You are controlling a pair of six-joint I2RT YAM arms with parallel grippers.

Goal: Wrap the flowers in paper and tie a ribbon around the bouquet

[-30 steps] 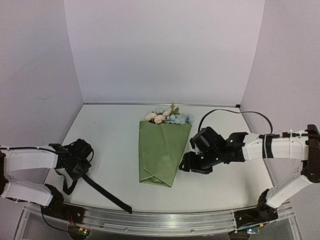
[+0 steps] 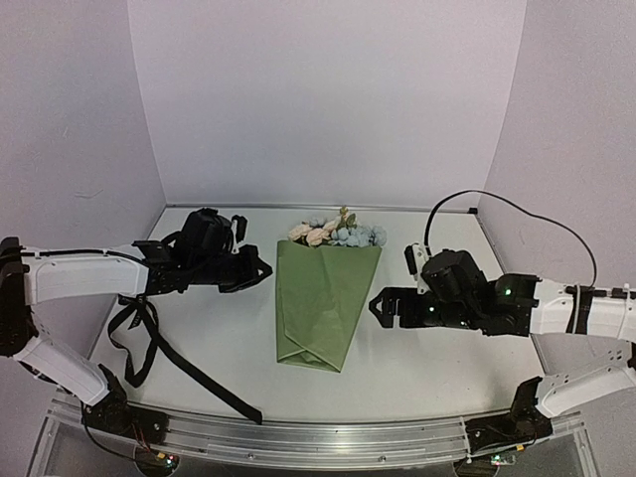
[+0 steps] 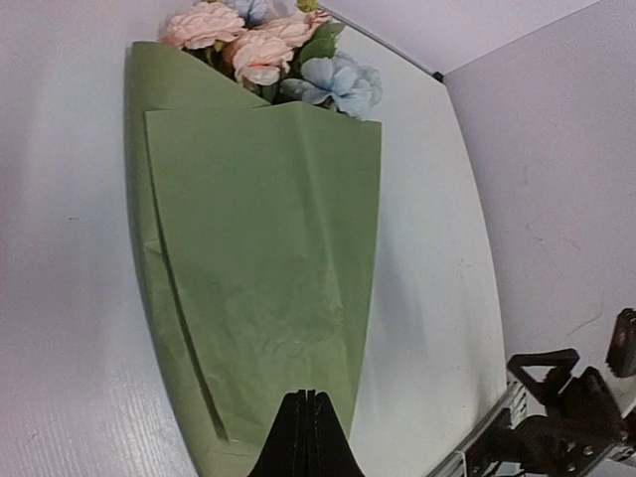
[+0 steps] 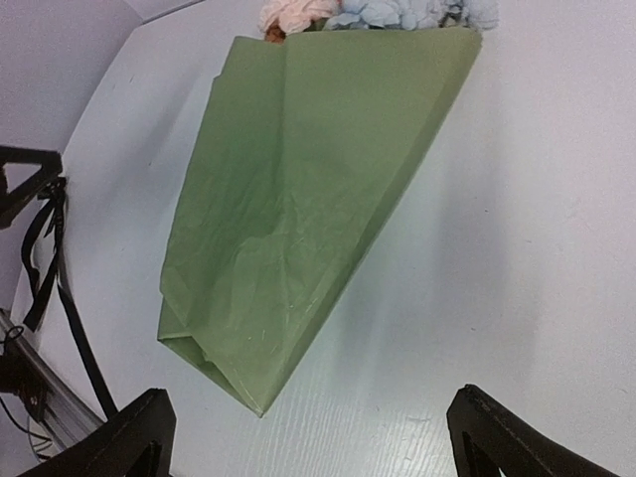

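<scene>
The bouquet lies in the middle of the table: pink and blue fake flowers (image 2: 338,234) at the top of a flat green paper wrap (image 2: 323,298). A black ribbon (image 2: 204,380) lies loose on the left, looped at its upper end, its tail reaching the front edge. My left gripper is shut with nothing in it, above the table just left of the wrap; the ribbon is out of its own wrist view. To the right of the wrap, my right gripper stands open and empty, fingers (image 4: 497,442) well apart.
Grey-white walls (image 2: 328,99) close in the table at the back and sides. A metal rail (image 2: 328,437) runs along the front edge. Bare table (image 2: 427,373) shows on the right of the wrap, and also between ribbon and wrap.
The left gripper has risen from over the ribbon and swung right towards the wrap. The right gripper has shifted slightly up and right. Ribbon and bouquet stay put.
</scene>
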